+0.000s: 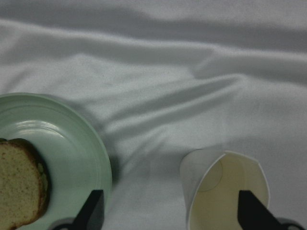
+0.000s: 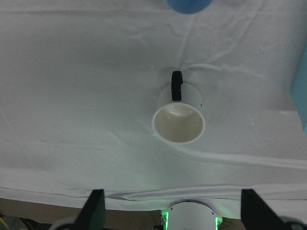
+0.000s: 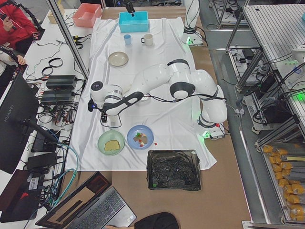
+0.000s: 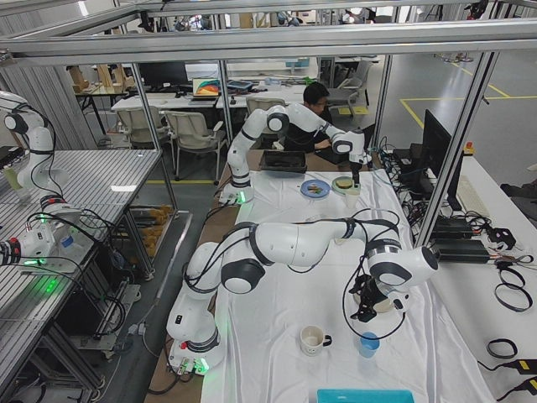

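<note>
My left gripper is open, low above a pale paper cup [image 1: 194,175], beside a green plate [image 1: 72,153] holding a slice of bread [image 1: 17,187]. In the camera left view the left arm's head hides the cup. My right gripper is open with nothing between its fingers, above the cloth near a white mug [image 2: 160,120] with a black handle and a blue cup [image 2: 189,5].
A blue plate [image 3: 147,143] with food and a black-lined bin [image 3: 174,174] are near the left arm. A turquoise bin [image 3: 133,21] and a beige plate [image 3: 118,58] are at the other end. A white cloth covers the table.
</note>
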